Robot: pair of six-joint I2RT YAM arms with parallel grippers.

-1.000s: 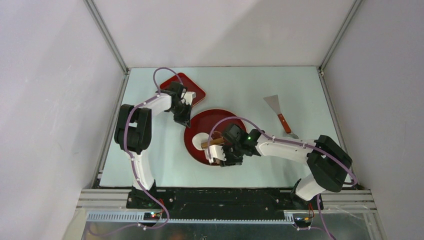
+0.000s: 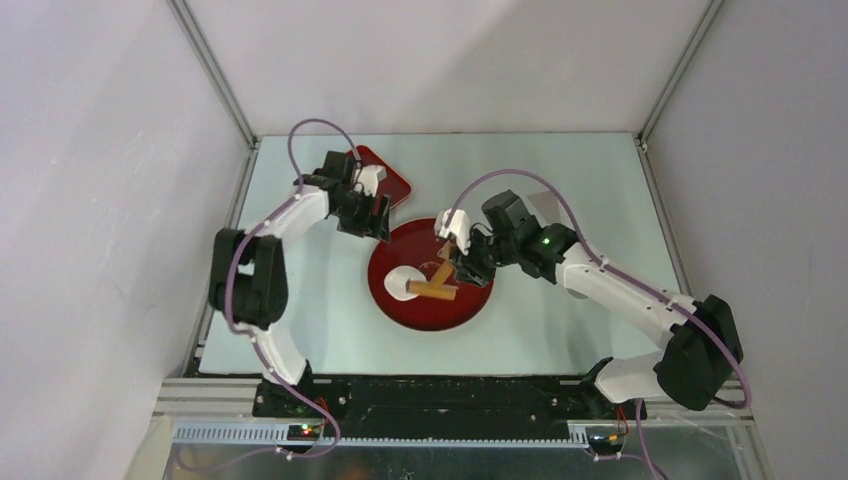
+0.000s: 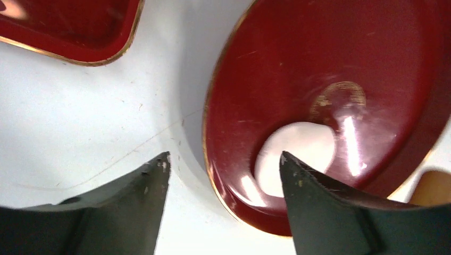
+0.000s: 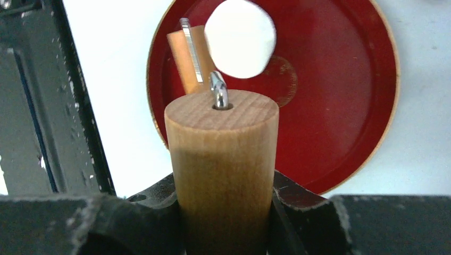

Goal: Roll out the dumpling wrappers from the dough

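A round, flattened white dough wrapper (image 2: 398,281) rests on the left part of the red round plate (image 2: 420,320), also seen as a white disc (image 3: 290,149) in the left wrist view. A wooden rolling pin (image 4: 220,175) is held in my right gripper, which is shut on its handle above the plate. In the top view the pin's wooden roller (image 2: 430,290) lies over the plate beside the wrapper. My left gripper (image 2: 378,220) hangs at the plate's upper left, open, with nothing between its fingers in the left wrist view.
A red rectangular tray (image 2: 390,175) stands at the back left. A metal scraper (image 2: 543,205) at the right is mostly hidden behind the right arm. The table is clear at front left and front right.
My right arm has risen and moved back and right with the rolling pin. My left gripper has shifted slightly, its fingers now farther apart.
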